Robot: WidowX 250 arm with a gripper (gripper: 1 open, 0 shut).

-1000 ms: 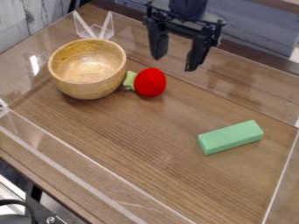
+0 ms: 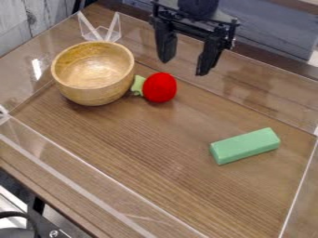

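Observation:
My gripper (image 2: 185, 43), black, hangs over the back middle of the wooden table (image 2: 149, 177). Its fingers point downward, open, above and behind a red ball (image 2: 159, 87). A small light green piece lies just left of the ball, partly hidden by it. A tan bowl (image 2: 91, 82) sits at the left, and a mint green block (image 2: 245, 145) lies at the right.
A pale, blurred object stands behind the bowl at the upper left. Dark cables or parts show at the lower left corner. The front middle of the table is clear.
My gripper has risen slightly in the view. The ball, bowl and green block have not visibly moved.

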